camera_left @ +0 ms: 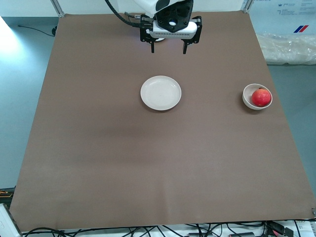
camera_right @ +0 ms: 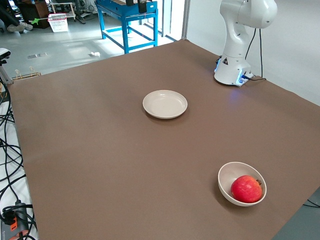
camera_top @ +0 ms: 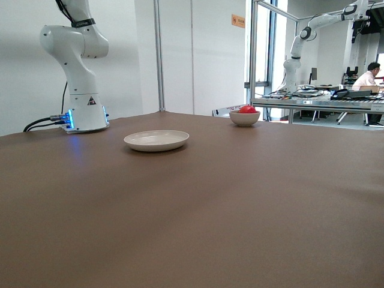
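Observation:
My gripper [camera_left: 168, 48] hangs at the back middle of the table in the left view, its two black fingers apart with nothing between them. In front of it lies an empty white plate [camera_left: 160, 93] [camera_top: 156, 140] [camera_right: 164, 103]. Off to the right in the left view, a white bowl [camera_left: 250, 92] [camera_top: 244, 119] [camera_right: 230, 175] holds a red pomegranate [camera_left: 261, 97] [camera_top: 247, 109] [camera_right: 246, 189]. The gripper is apart from both. In the top and right views the arm's base shows, but the fingertips show only in the right view, at its top edge.
The brown table [camera_left: 163, 163] is otherwise clear, with wide free room in front of and around the plate. Cables [camera_left: 54, 232] run along its near edge in the left view. A wall stands behind the arm.

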